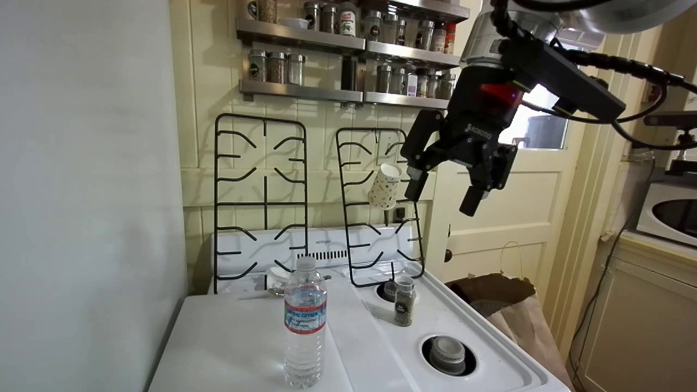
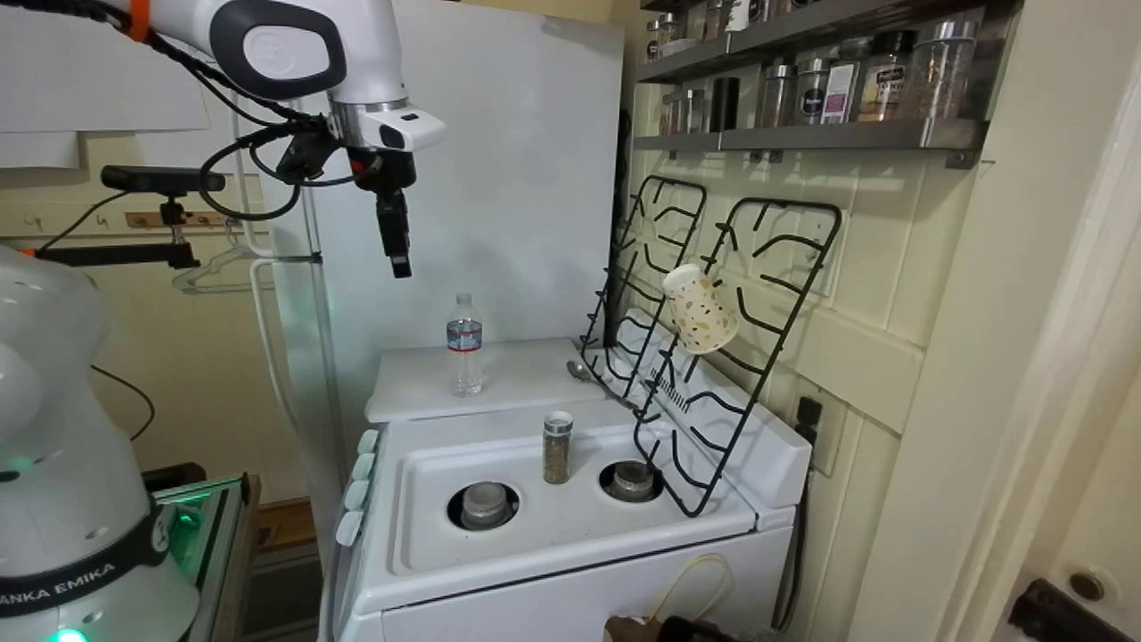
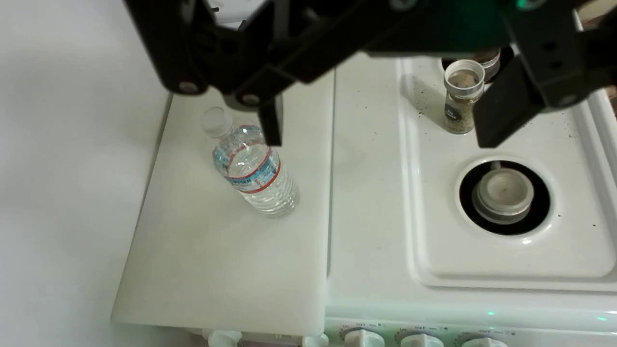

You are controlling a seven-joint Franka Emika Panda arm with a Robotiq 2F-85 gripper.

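Note:
My gripper hangs open above the stove, nothing between its fingers. In the wrist view its two fingertips stand wide apart. A clear water bottle with a blue and red label stands upright on the white board covering the left side of the stove. To the bottle's right, a small spice jar is upright on the bare stovetop between two burners. A speckled paper cup hangs tilted on a prong of the right-hand black grate, well apart from my gripper.
Another grate leans upright at the back left. Wall shelves with spice jars run above. A refrigerator side bounds the left. The front of the white board is clear. A spoon lies near the back.

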